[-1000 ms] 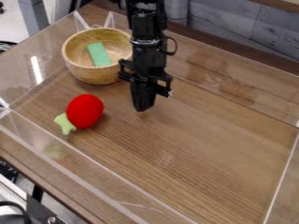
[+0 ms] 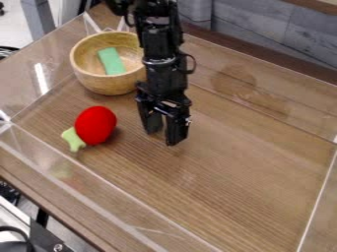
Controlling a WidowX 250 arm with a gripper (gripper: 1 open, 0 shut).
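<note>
My black gripper (image 2: pixel 165 121) hangs low over the middle of the wooden table (image 2: pixel 237 177), its fingers open, with nothing visible between them. To its lower left lie a red tomato-like object (image 2: pixel 97 125) and, at that object's front left, a pale green item (image 2: pixel 75 143). At the upper left, a tan bowl (image 2: pixel 95 69) holds a green block (image 2: pixel 113 60), left of the arm.
The right and front of the table are clear. A grey wall or ledge runs along the back right edge. A dark cable or fixture shows at the lower left corner, off the table.
The arm has come forward, toward the bottom of the view, and its fingers now sit lower in the picture. The bowl and the red object look unmoved.
</note>
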